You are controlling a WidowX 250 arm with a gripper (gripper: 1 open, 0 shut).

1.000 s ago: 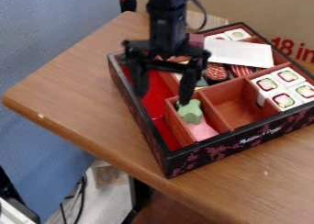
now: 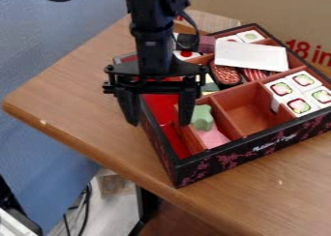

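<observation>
The black gripper hangs over the left part of a black, flower-patterned box, its two fingers spread apart and pointing down. Inside the box are orange dividers, a red section at the left, a green piece just right of the gripper and a pink piece in front of it. Sushi-patterned pieces fill the right compartment, with red-brown pieces and a white rectangular lid or card toward the back. I cannot see anything between the fingers.
The wooden table is clear left of and in front of the box. Its left edge drops away beside a blue-grey wall. A cardboard box stands behind.
The gripper has moved left and toward the front, from above the left part of the box to its left edge. The pieces in the box look unchanged.
</observation>
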